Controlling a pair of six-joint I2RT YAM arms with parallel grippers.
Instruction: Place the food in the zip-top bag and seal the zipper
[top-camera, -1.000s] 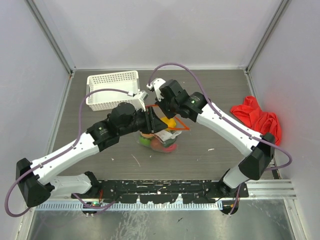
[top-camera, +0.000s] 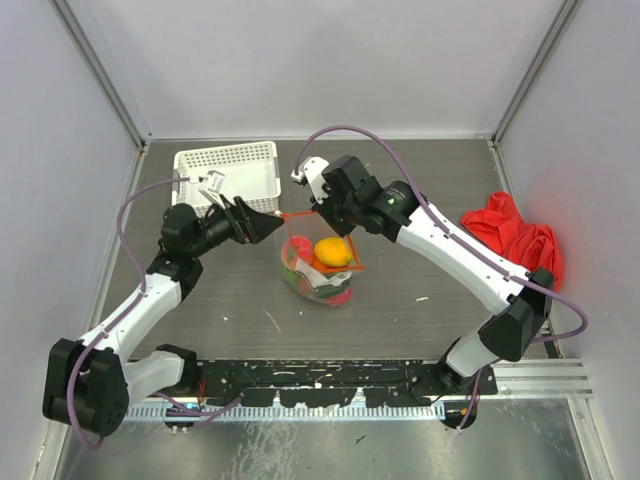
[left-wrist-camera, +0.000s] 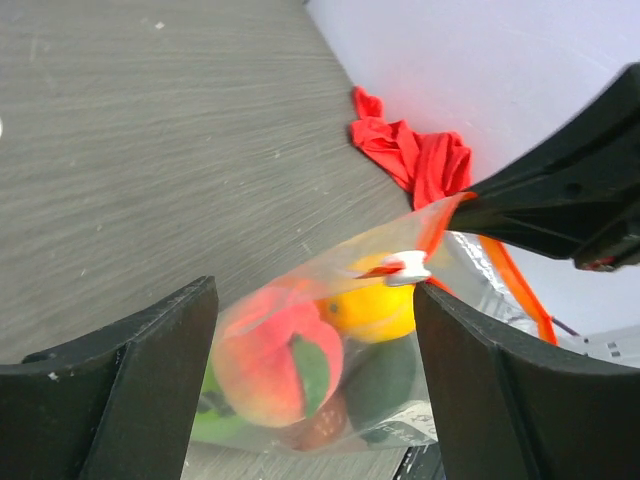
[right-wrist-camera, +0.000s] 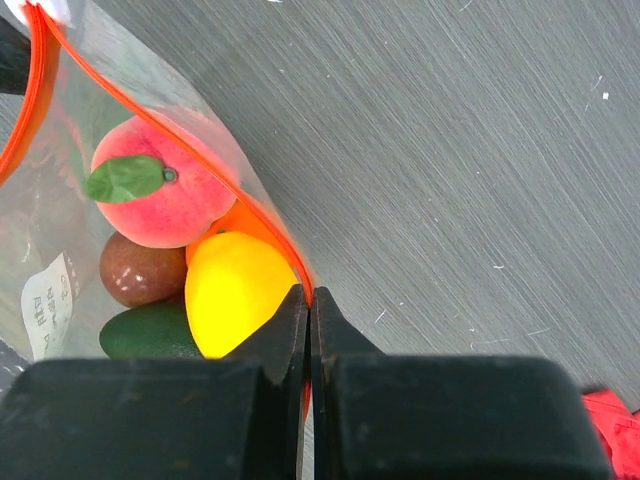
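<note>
A clear zip top bag (top-camera: 318, 292) with an orange zipper edge stands open, its mouth spread wide. Inside lie a peach (right-wrist-camera: 165, 182), a yellow fruit (right-wrist-camera: 235, 290), a brown fruit (right-wrist-camera: 142, 270) and a dark green one (right-wrist-camera: 150, 332). My right gripper is shut on the orange zipper edge. At the bag's left corner, my left gripper (top-camera: 277, 224) is open with its fingertips close to that edge. The white zipper slider (left-wrist-camera: 407, 268) appears just past its right fingertip; whether they touch I cannot tell.
An empty white basket (top-camera: 277, 160) stands behind the left arm. A crumpled red cloth (top-camera: 510, 240) lies at the far right by the wall. Bare grey tabletop (top-camera: 420, 305) shows right of the bag.
My left gripper has gone from over the bag's mouth out to its left corner and turned. The bag's mouth has opened wider, its front edge bowing downward. My right arm has stayed put.
</note>
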